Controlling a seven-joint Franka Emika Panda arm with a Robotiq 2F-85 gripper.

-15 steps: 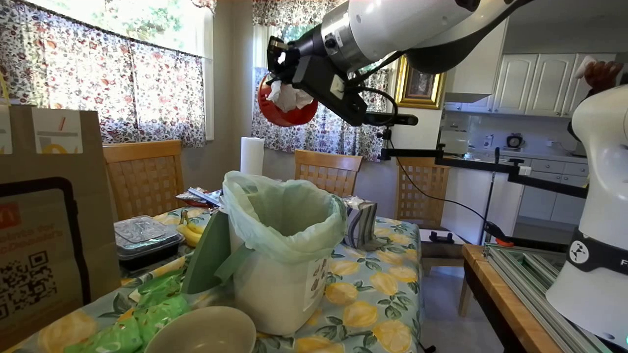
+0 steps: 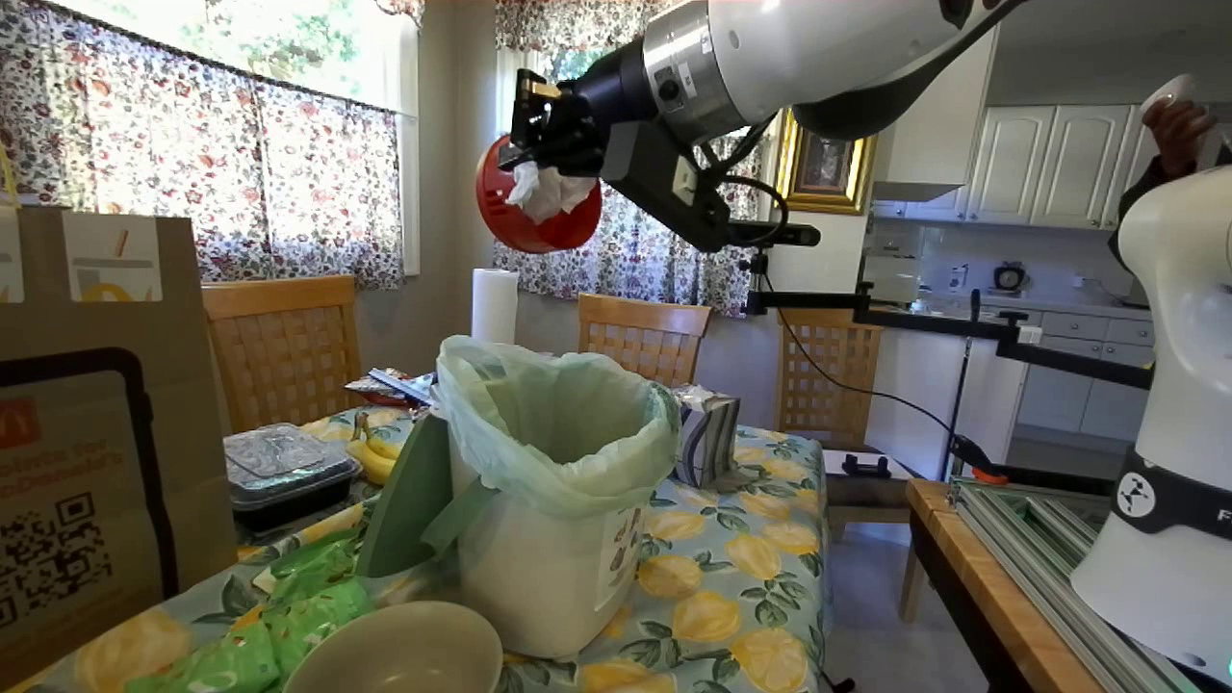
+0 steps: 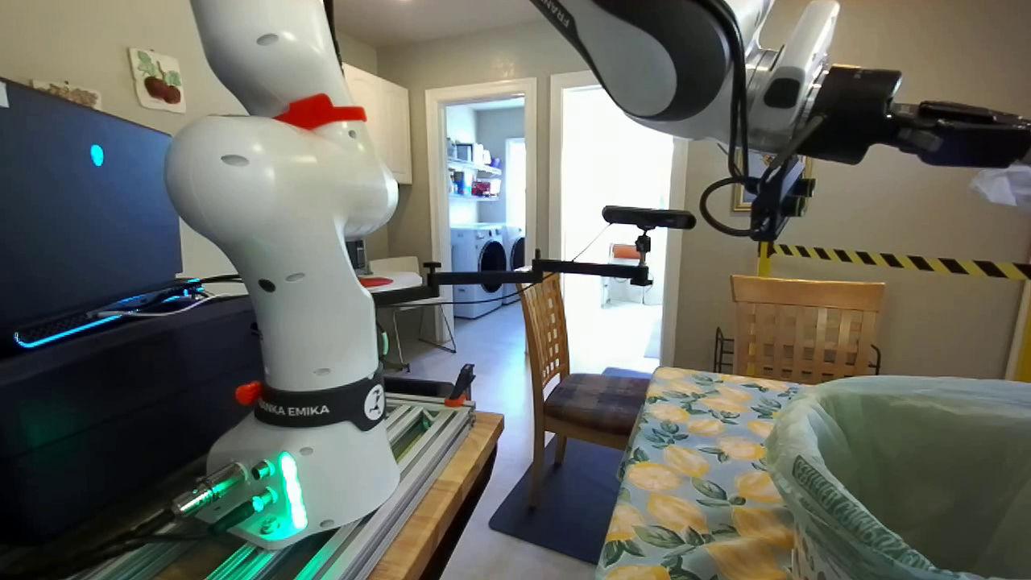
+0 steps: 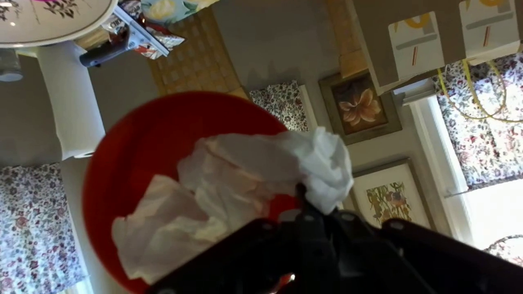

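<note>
My gripper (image 2: 527,155) is high over the table, shut on the thin rim of a red bowl (image 2: 508,221). Crumpled white tissue (image 2: 545,192) lies in the tilted bowl; in the wrist view, one wad of tissue (image 4: 326,169) sticks out over the rim beside my fingertips and partly hides the grip. Only a bit of tissue (image 3: 1008,184) shows below the gripper (image 3: 1010,143) in the second exterior view. Lower down, a white bin (image 2: 526,577) with a pale green liner (image 2: 566,487) stands open on the table. How directly the bowl lies above it is unclear.
A paper bag (image 2: 98,427), a lidded black container (image 2: 289,472), bananas (image 2: 375,456), green packets (image 2: 277,641) and a pale bowl (image 2: 398,653) crowd the left side. A striped tissue box (image 2: 706,439) and a paper roll (image 2: 494,305) stand behind the bin.
The gripper has moved left in exterior view 1, carrying the red bowl along.
</note>
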